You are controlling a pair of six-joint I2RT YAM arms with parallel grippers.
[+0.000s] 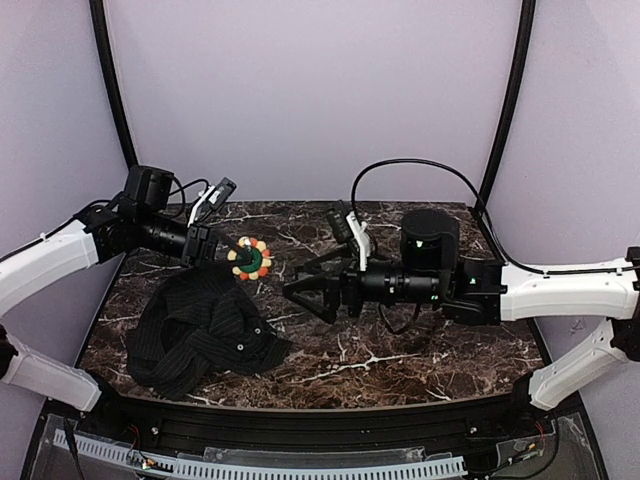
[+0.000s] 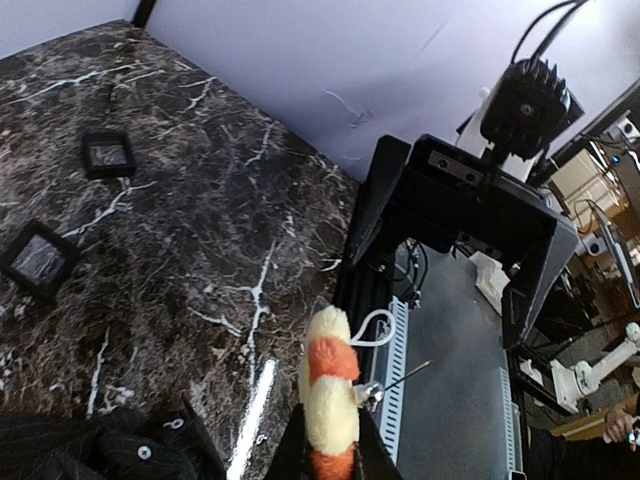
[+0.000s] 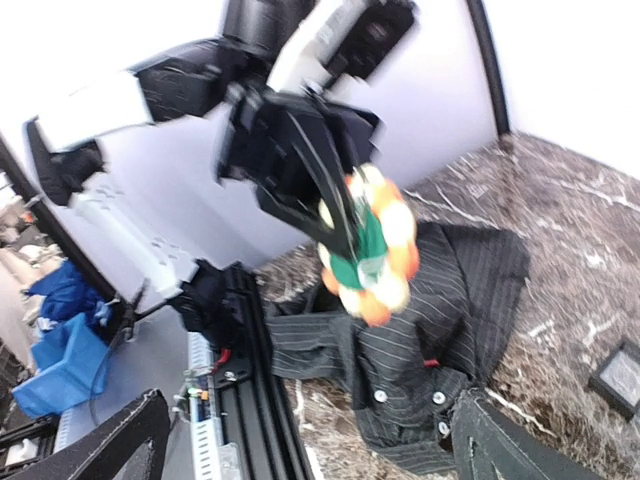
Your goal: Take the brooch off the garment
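The flower brooch point(image 1: 258, 262), with orange and cream petals round a green centre, is held up by my left gripper point(image 1: 238, 256), shut on it, its pin showing in the left wrist view point(image 2: 405, 377). The dark pinstriped garment point(image 1: 200, 330) lies crumpled on the left of the table beneath it, apart from the brooch in the right wrist view point(image 3: 420, 340). My right gripper point(image 1: 305, 295) hangs open to the right of the brooch, with nothing seen between its fingers.
The marble table point(image 1: 420, 360) is mostly clear at the front right. Small black square frames point(image 2: 110, 135) lie on it, partly hidden by the right arm in the top view. Walls stand at the back and sides.
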